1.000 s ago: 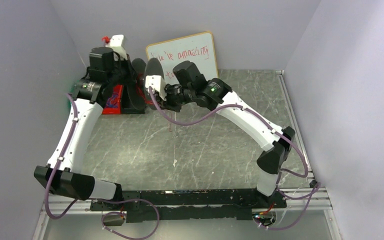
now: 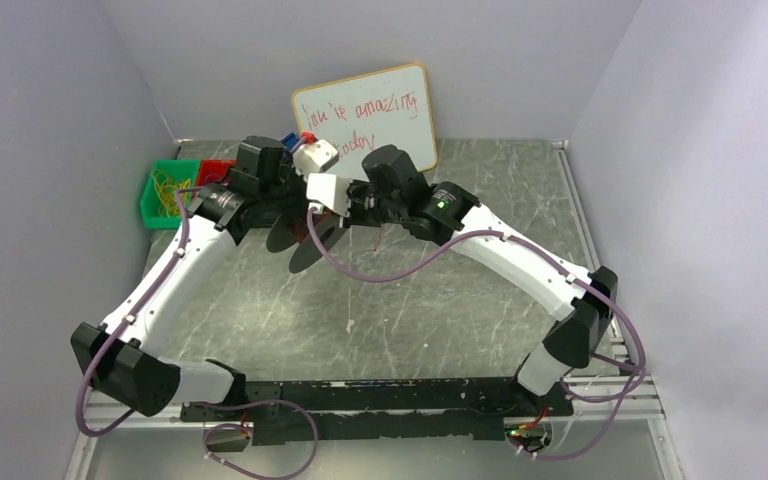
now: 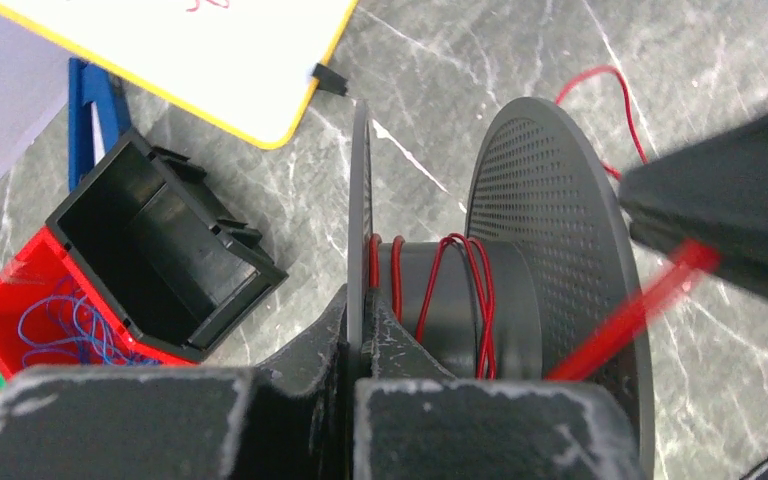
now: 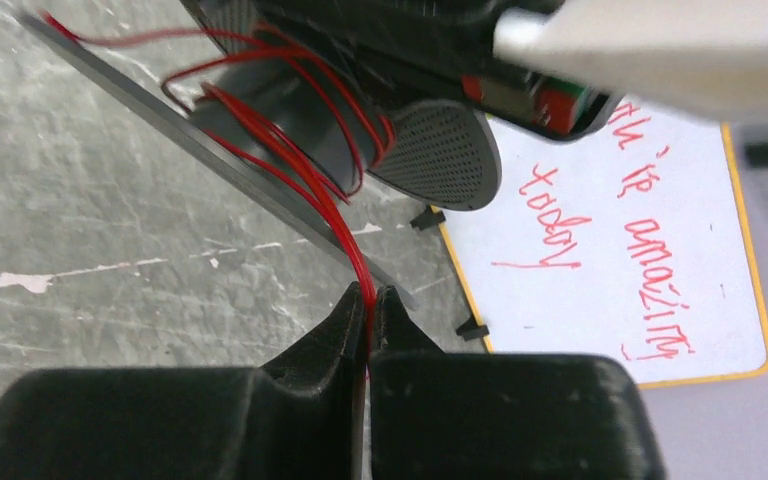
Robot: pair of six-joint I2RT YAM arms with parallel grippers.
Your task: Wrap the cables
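My left gripper is shut on the near rim of a dark grey cable spool (image 3: 550,230), whose drum carries several turns of red cable (image 3: 485,310). Its perforated flanges show beneath the arms in the top view (image 2: 315,245). My right gripper is shut on red cable strands (image 4: 320,190), which run taut from the spool to its fingertips, just beside the spool's edge. In the left wrist view the right gripper's dark body, blurred, crowds the right side, with red cable crossing in front of the far flange.
A whiteboard (image 2: 365,110) with red writing leans at the back. Green (image 2: 150,210), red (image 3: 10,310) and black (image 3: 140,240) bins stand at the back left. The front and right of the marble table (image 2: 410,320) are clear.
Both grippers and the spool have moved down from the back of the table towards the front, the left also rightwards. The flanges have changed their tilt; the right arm shifted slightly right.
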